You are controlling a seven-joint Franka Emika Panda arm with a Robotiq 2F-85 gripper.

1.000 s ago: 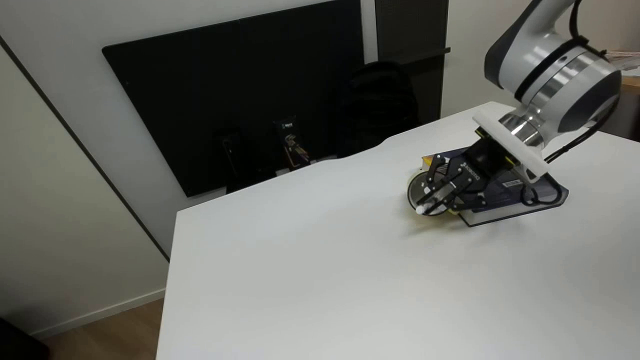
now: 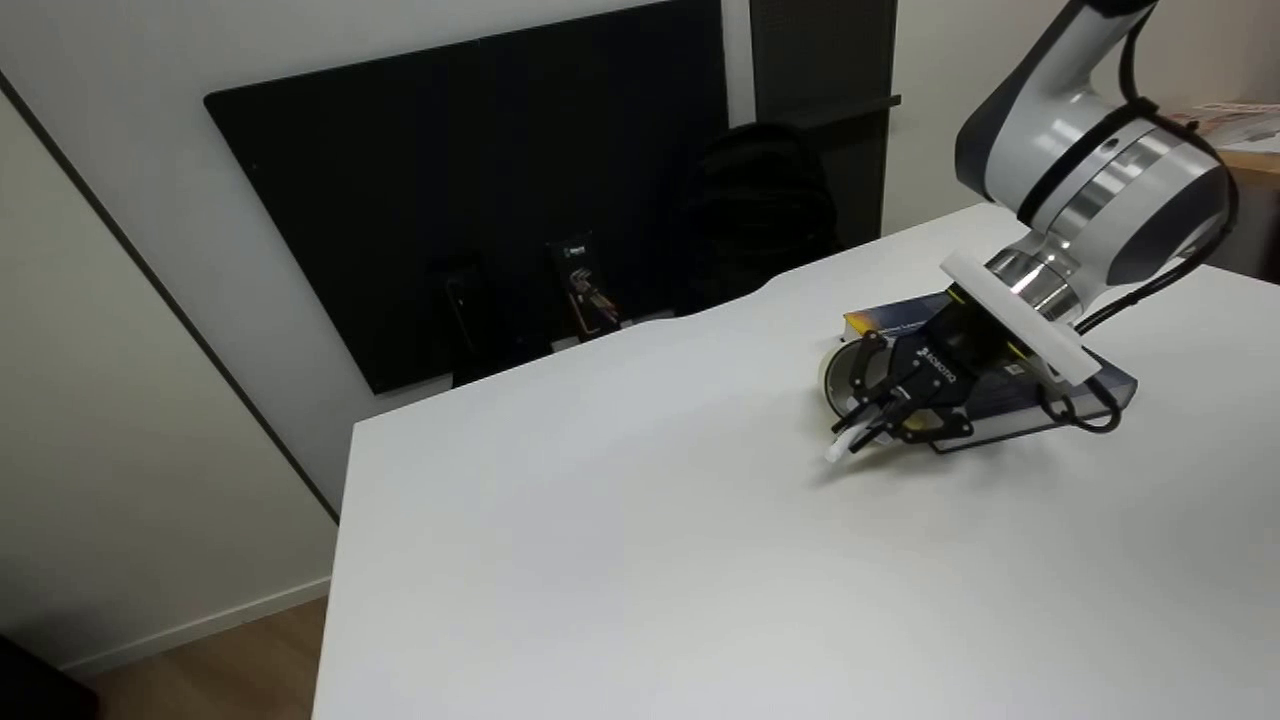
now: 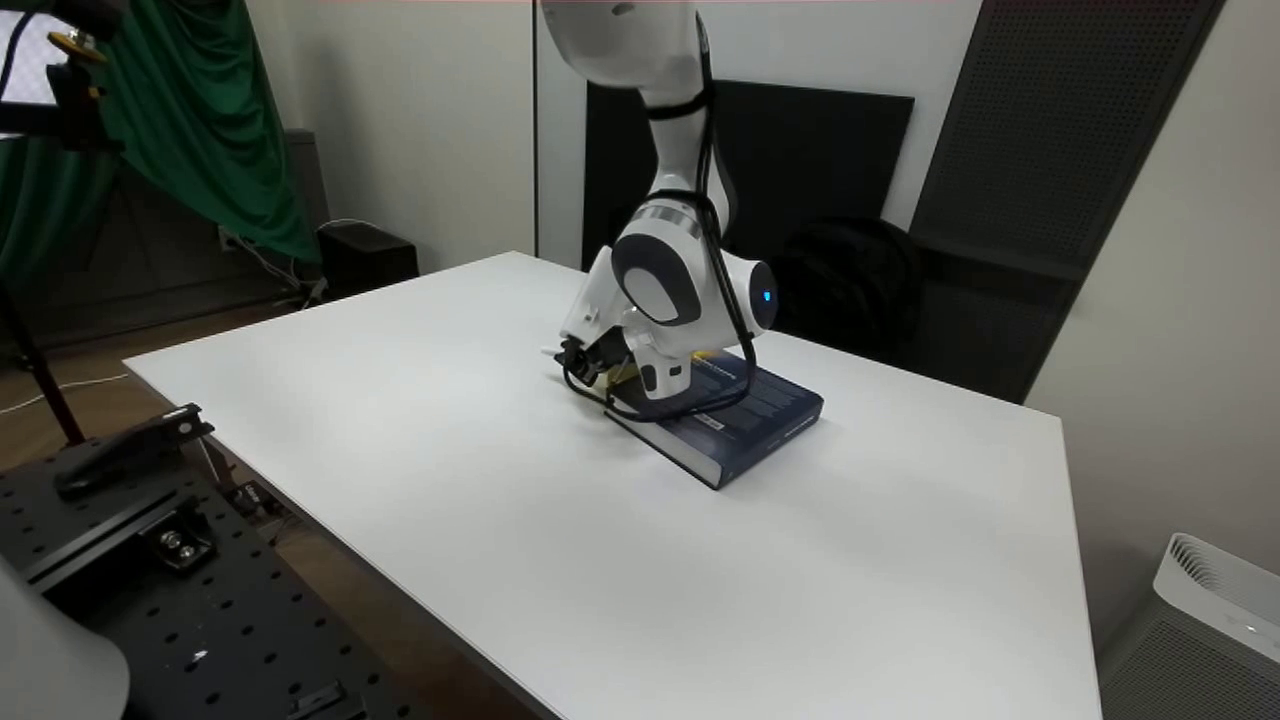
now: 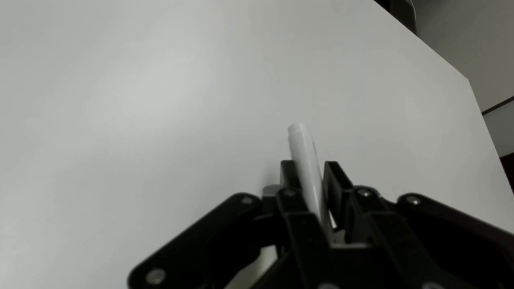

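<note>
A slim white rod, perhaps a marker (image 4: 306, 161), is pinched between the two black fingers of my gripper, its pale tip sticking out past them in the wrist view. Exterior view 1 has my gripper (image 2: 866, 434) tilted low over the white table (image 2: 600, 528), the marker (image 2: 836, 451) pointing down toward the surface. Whether its tip touches the table I cannot tell. Just behind the fingers is a round, yellowish-rimmed object (image 2: 836, 374), partly hidden by the gripper. A thick dark blue book (image 3: 762, 414) lies flat under the wrist.
Wide clear table spreads to the left and front of the book. A black panel (image 2: 480, 180) and a dark backpack (image 2: 768, 198) stand beyond the far edge. Cables (image 3: 726, 282) hang along the arm, looping close above the book.
My gripper has dipped and turned somewhat, bringing the marker lower and nearer the front. The round object behind it is now more covered. The book appears unmoved.
</note>
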